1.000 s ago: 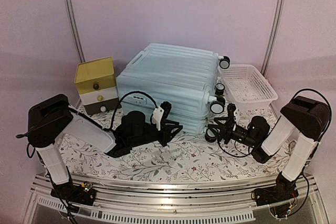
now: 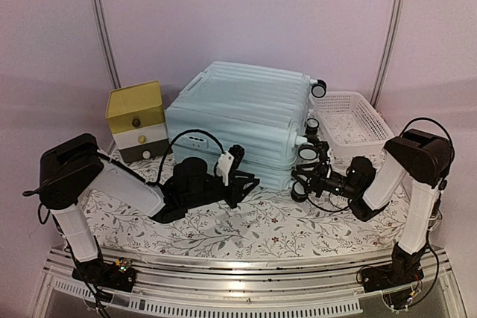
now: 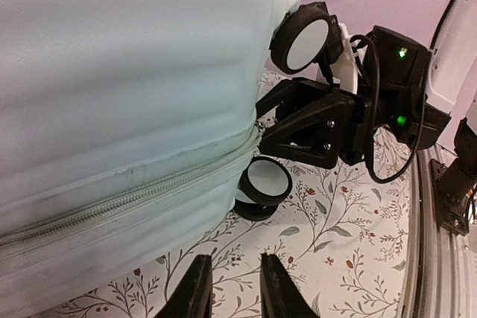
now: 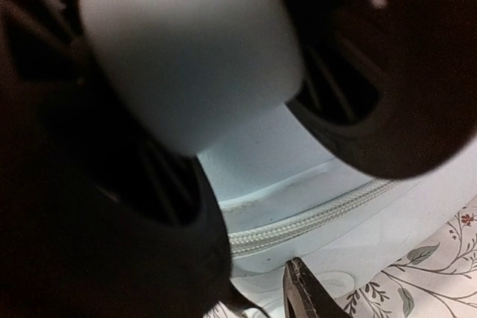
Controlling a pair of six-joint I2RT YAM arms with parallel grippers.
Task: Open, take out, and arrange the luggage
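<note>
A pale blue suitcase [image 2: 235,109] lies flat on the floral mat, its black wheels [image 2: 318,87] on the right side and a zipper [image 3: 134,191] round it. My left gripper [image 2: 244,184] is in front of the suitcase; in the left wrist view its fingertips [image 3: 199,266] point toward the mat below the zipper, and whether it holds anything is unclear. My right gripper [image 2: 302,173] is at the suitcase's front right corner, between wheels, fingers at the zipper [image 3: 250,147] end. In the right wrist view wheels fill much of the picture, hiding most of that gripper.
A stacked drawer box [image 2: 136,102] in yellow, white and dark grey stands at the back left. An empty white basket [image 2: 354,121] sits at the back right. The front of the mat [image 2: 268,229] is clear.
My right arm has moved left and slightly up, closer to the suitcase's corner. The left arm and suitcase show no visible movement.
</note>
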